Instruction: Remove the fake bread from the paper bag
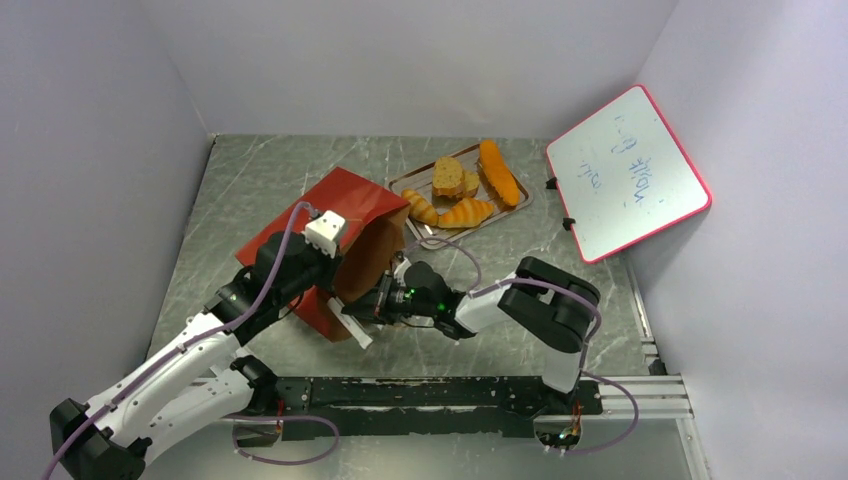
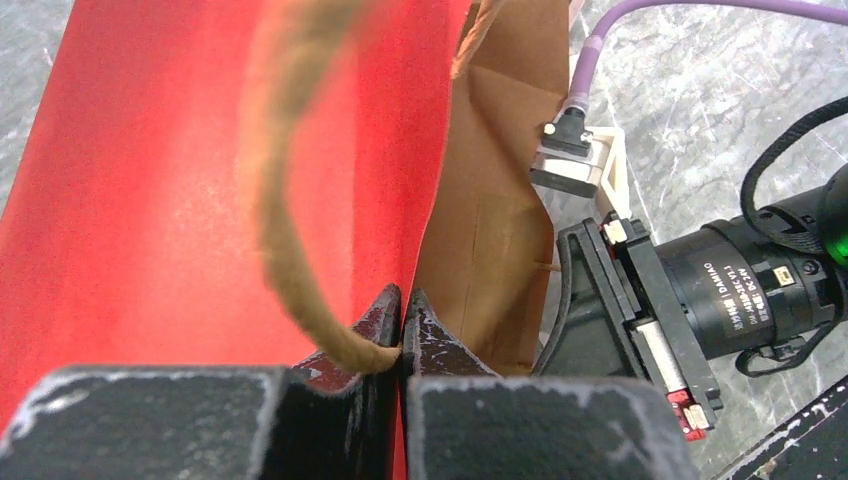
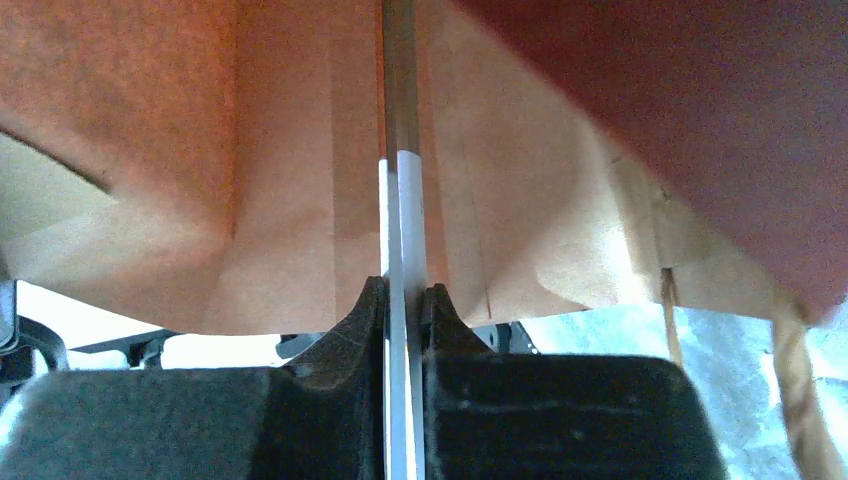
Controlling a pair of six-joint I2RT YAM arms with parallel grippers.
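Observation:
The red paper bag (image 1: 345, 205) with a brown inside lies on its side, mouth toward the right. My left gripper is shut on its upper wall near the mouth. My right gripper is shut on a pair of tongs with white arms, squeezed together and pointing toward the brown bag interior (image 3: 285, 200). In the top view that pair of tongs shows as a narrow slanted strip at the lower part of the mouth. Fake bread lies on the tray: a long loaf (image 1: 498, 172), slices (image 1: 448, 177) and two croissants (image 1: 466, 213). The bag's depths are hidden.
The tray (image 1: 440, 240) stands right behind the bag. At the right leans a whiteboard (image 1: 630, 175) with blue writing. A rope handle (image 2: 290, 200) hangs close before the left wrist camera. Bare table (image 1: 560, 300) shows right of centre.

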